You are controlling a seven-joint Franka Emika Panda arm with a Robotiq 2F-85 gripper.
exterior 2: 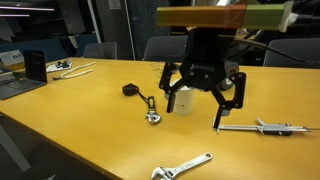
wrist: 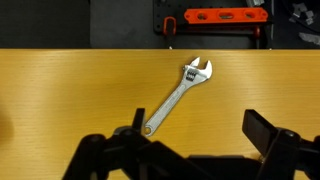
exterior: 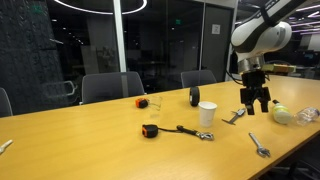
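My gripper (exterior: 257, 108) hangs over the right part of the table with its fingers wide apart. Nothing sits between them. A silver adjustable wrench (wrist: 178, 101) lies flat on the table below, slanting in the wrist view with its jaw end toward the table edge. The same wrench (exterior 2: 182, 167) shows at the front in exterior view 2, clear of the fingers. Behind the gripper stands a white cup (exterior: 207, 114), partly covered by a finger in exterior view 2.
Near the cup lie a dark-handled wrench (exterior: 188, 131) and a tape measure (exterior: 150, 130). A caliper (exterior 2: 268, 127) rests to the right in exterior view 2. A yellowish bottle (exterior: 283, 115) and a clear container (exterior: 307, 115) are at the right. The table's left side is mostly clear.
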